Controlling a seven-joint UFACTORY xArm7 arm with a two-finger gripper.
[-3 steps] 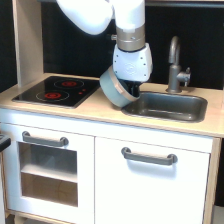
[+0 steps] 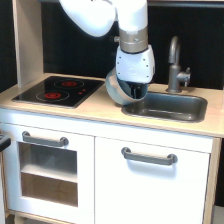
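A grey metal pot [image 2: 116,90] is tilted over the counter, just left of the sink, with its rounded side partly behind the arm. My gripper [image 2: 137,91] points down at the pot's right side, at the sink's left edge. Its dark fingers are small and partly lost against the pot, but the pot's tilted pose goes with being gripped near its rim or handle. Whether the pot's lower edge touches the counter cannot be told.
To the right is the sink [image 2: 168,107] with a dark faucet [image 2: 177,66] behind it. A black stove top [image 2: 58,91] with two red-ringed burners lies to the left. White cupboard doors with grey handles [image 2: 149,157] are below; the counter's front strip is clear.
The pot has turned and shifted slightly right along with my gripper, which sits a little lower and further right. Nothing else has moved.
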